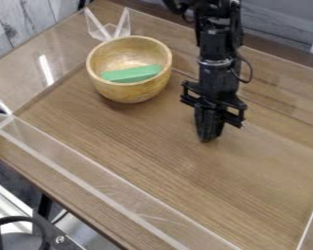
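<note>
My black arm (217,59) reaches down from the top centre to the wooden table, with the gripper (209,127) low over or on the surface, right of a yellow bowl (130,94). The bowl holds a flat green object (128,73). The fingertips are dark and small; I see nothing clearly held between them, and their spacing is hard to make out.
The table (172,186) is clear in front and to the right. A white angular object (110,24) sits at the back left. Dark cables or parts lie at the lower left beyond the table's edge.
</note>
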